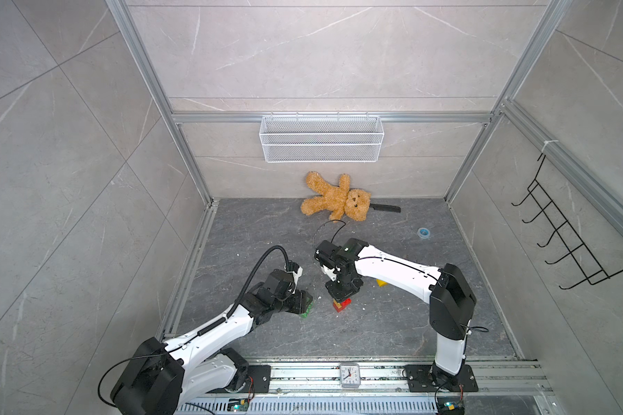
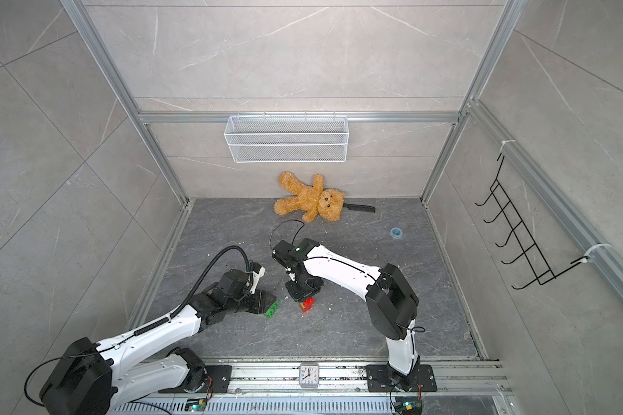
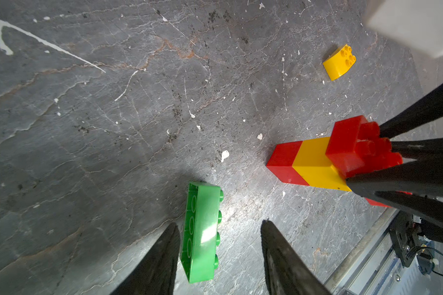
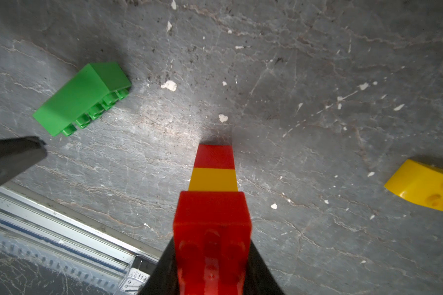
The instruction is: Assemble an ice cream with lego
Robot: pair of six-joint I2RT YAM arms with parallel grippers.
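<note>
A stack of red and yellow bricks (image 3: 311, 162), topped by a red brick (image 4: 211, 211), is in my right gripper (image 1: 340, 298), shut on it. A green brick (image 3: 204, 228) lies on its side on the floor below my left gripper. That gripper's fingers stand on either side in the left wrist view with space between them; whether anything is between the tips is unclear, the green brick appearing just beyond them. A loose yellow brick (image 4: 420, 184) lies to the right in the right wrist view.
A teddy bear (image 1: 332, 197) and a dark knife-like object (image 1: 387, 207) lie along the back. A blue tape roll (image 1: 423, 233) is at the back right. A wire basket (image 1: 321, 148) hangs on the rear wall. The floor's left side is clear.
</note>
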